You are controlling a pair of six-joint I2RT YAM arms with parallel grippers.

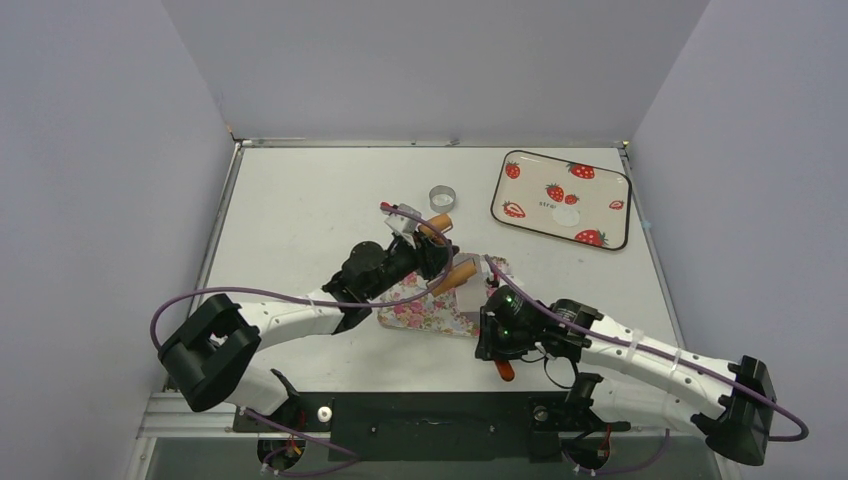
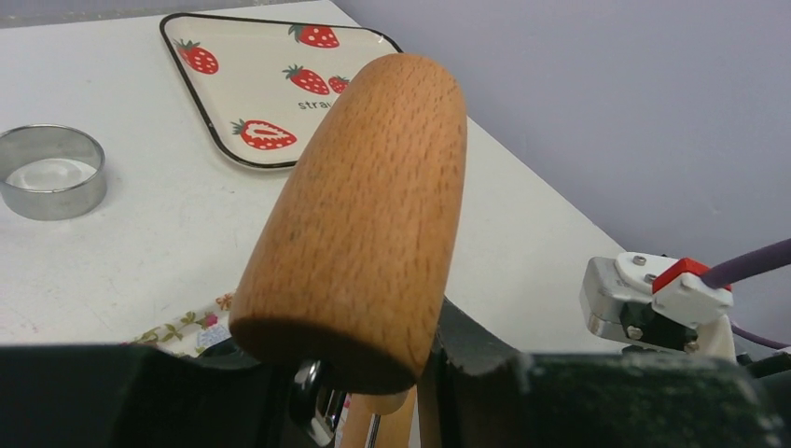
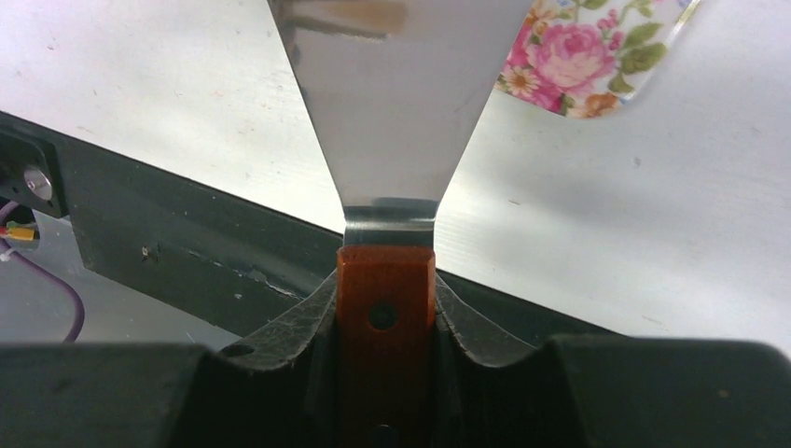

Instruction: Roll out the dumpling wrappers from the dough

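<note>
A wooden rolling pin [image 1: 452, 278] with an upright-leaning end [image 2: 350, 224] is at my left gripper [image 1: 435, 245], which is over the floral board [image 1: 410, 315]; a wooden handle end sits between its fingers, though their grip is hard to tell. My right gripper is shut on the wooden handle of a metal scraper [image 3: 392, 112], whose blade lies over the floral board [image 3: 578, 65]. The dough is hidden. A steel ring cutter [image 2: 51, 193] stands behind the board. On the strawberry tray [image 1: 530, 220] lies a pale round piece [image 1: 565, 216].
The white table [image 1: 290, 195] is clear at the back left. Side walls border the table. A dark rail [image 1: 390, 425] runs along the front edge, below my right gripper.
</note>
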